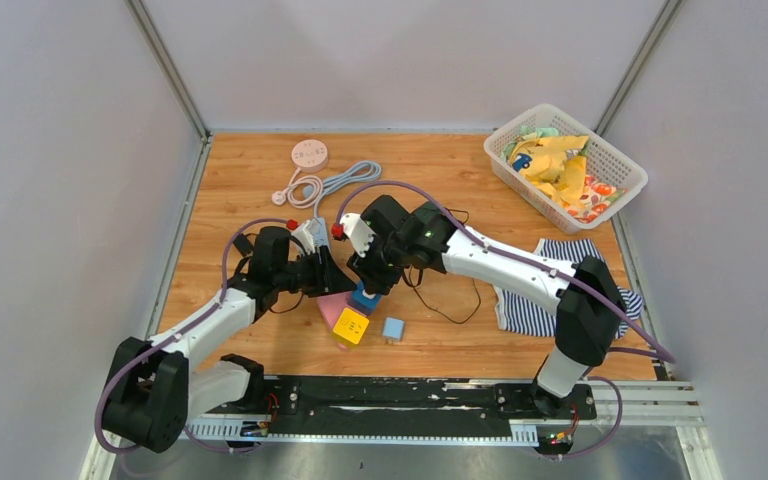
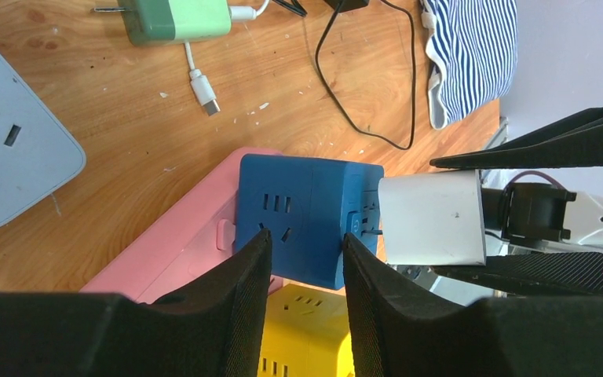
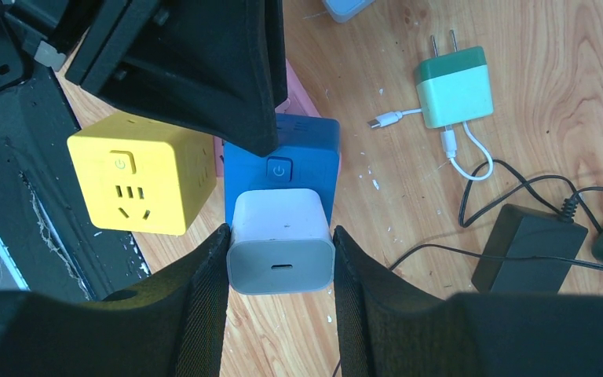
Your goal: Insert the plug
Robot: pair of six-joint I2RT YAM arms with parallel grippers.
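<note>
A white plug adapter (image 2: 432, 217) is held by my right gripper against the side of the blue cube socket (image 2: 290, 208), with a prong showing between them in the left wrist view. The blue cube sits on a pink strip (image 2: 165, 236), beside a yellow cube (image 3: 133, 177). My left gripper is over the blue cube's near part, its fingertips apart; whether they touch the cube is unclear.
A green charger (image 3: 454, 90) with a white cable, a black adapter (image 3: 522, 247) and loose cables lie nearby. A striped cloth (image 1: 525, 315) and a basket (image 1: 500, 150) are at the right. A light-blue block (image 1: 393, 330) lies in front.
</note>
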